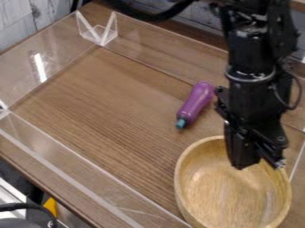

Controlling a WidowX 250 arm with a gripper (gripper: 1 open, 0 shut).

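Note:
My black gripper (243, 153) hangs at the right, low over the upper rim of a round yellow bowl (224, 189); it is shut, with nothing visible between its fingers. A purple object (198, 100) with a teal tip, shaped like an eggplant or bottle, lies on the wooden surface just left of the arm, above the bowl.
The wooden table (95, 116) is clear across the left and middle. A clear plastic piece (98, 28) stands at the back left. Transparent edging runs along the left side, and dark cables lie at the lower left corner.

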